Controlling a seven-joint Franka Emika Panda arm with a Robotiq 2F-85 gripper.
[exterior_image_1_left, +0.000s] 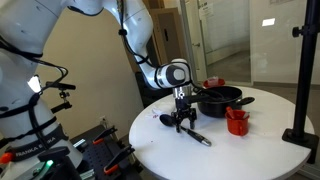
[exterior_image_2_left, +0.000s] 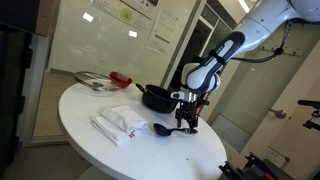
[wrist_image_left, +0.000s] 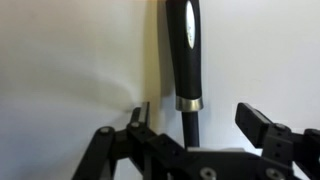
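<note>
A black ladle lies on the white table, its handle (exterior_image_1_left: 197, 137) pointing toward the lower right in the first exterior view and its dark bowl (exterior_image_2_left: 163, 129) visible in the second. My gripper (exterior_image_1_left: 186, 124) is low over the ladle's middle. Seen from the wrist, the open gripper straddles the ladle's thin dark shaft (wrist_image_left: 190, 128), just below the metal collar (wrist_image_left: 188, 103). Clear gaps separate the shaft from both fingers, the right-hand gap looking somewhat wider. The shaft's lower part is hidden by the gripper.
Behind the gripper stands a black pot (exterior_image_1_left: 220, 101), with a red container (exterior_image_1_left: 237, 123) close by. A white cloth (exterior_image_2_left: 120, 122) and a glass lid (exterior_image_2_left: 97, 79) occupy another part of the table. A black post (exterior_image_1_left: 301, 85) rises at the right. Table space in front is clear.
</note>
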